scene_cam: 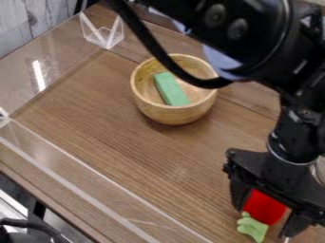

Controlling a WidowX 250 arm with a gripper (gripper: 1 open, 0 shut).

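Note:
My black gripper (267, 193) is low at the bottom right, open, its fingers either side of a red object (263, 207). A light green leafy piece (252, 227) sticks out below the red object, toward the front edge. Whether the fingers touch it cannot be told.
A wooden bowl (187, 107) with a green block (170, 89) in it stands at upper centre. A clear plastic corner piece is at the top left. The middle and left of the wooden table (102, 142) are mostly clear.

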